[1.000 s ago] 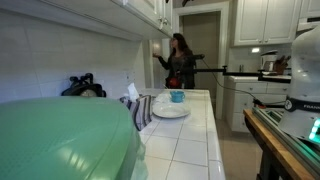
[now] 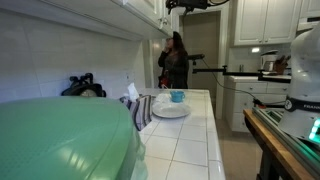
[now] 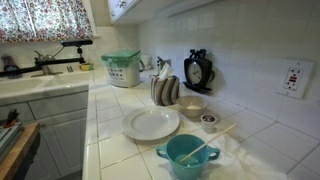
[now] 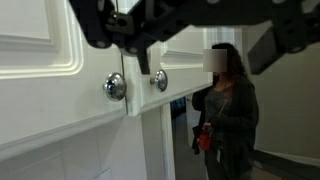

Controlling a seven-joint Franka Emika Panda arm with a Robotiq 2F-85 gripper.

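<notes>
In the wrist view my gripper stands open, its dark, blurred fingers apart with nothing held between them. Beyond the fingers are white cabinet doors with two round metal knobs, a left knob (image 4: 115, 87) and a right knob (image 4: 160, 80). The right knob shows through the gap, close to the left finger; I cannot tell the distance. At the top of exterior view 1, part of the dark arm (image 2: 195, 4) hangs high beside the upper cabinets (image 2: 150, 10). Exterior view 2 does not show the gripper.
A person (image 2: 176, 64) stands at the counter's far end. On the white counter are a plate (image 3: 151, 123), a teal pot (image 3: 187, 158) with a stick, a bowl (image 3: 190, 107), a striped holder (image 3: 165, 92) and a green-lidded basket (image 3: 122, 70).
More of the dark arm has come into the top of exterior view 1. The person has drawn in the arm that was held out to the left. The counter items have not moved.
</notes>
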